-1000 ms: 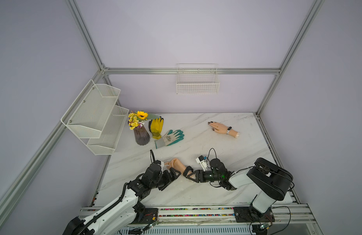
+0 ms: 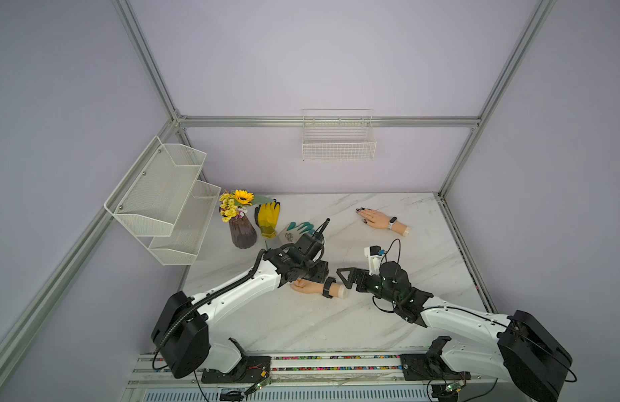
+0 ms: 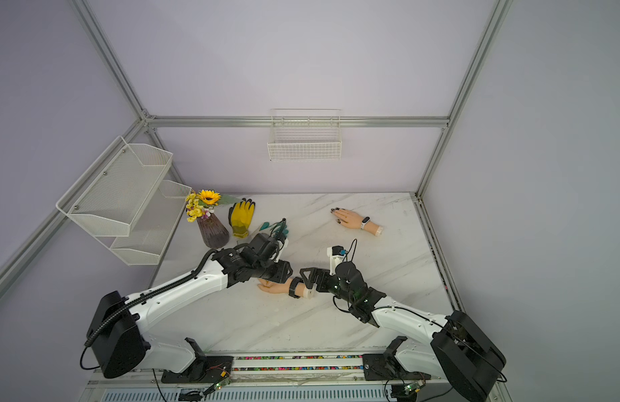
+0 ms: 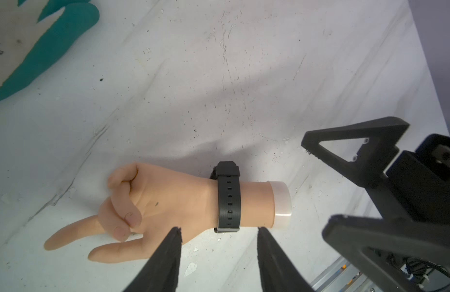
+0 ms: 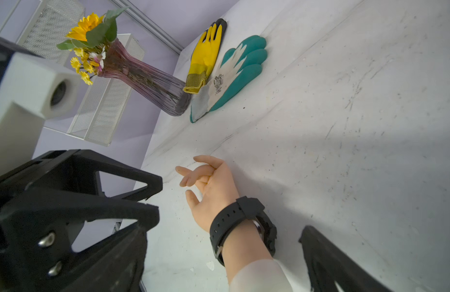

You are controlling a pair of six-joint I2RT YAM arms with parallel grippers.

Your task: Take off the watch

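The black watch (image 4: 229, 199) is strapped round the wrist of a flesh-coloured model hand (image 4: 181, 197), which lies on the marble table with its fingers to the left. Above the hand hovers my left gripper, its fingers apart and nothing between them; in the left wrist view the watch strap shows just beyond them. My right gripper stands open off the hand's cut end, and its view looks along the forearm to the watch (image 5: 244, 223). No finger appears to touch the watch.
A second model hand (image 2: 377, 219) with a lighter watch lies at the back right. Toward the back left are a flower vase (image 2: 243, 232), yellow glove (image 2: 267, 217) and green-white glove (image 5: 229, 77). A wire shelf (image 2: 162, 194) hangs left. Open table lies right and in front.
My left gripper has risen and swung right, from beside the fingers to over the hand. The right gripper has backed up and right. The hand with the watch now lies straighter and further right.
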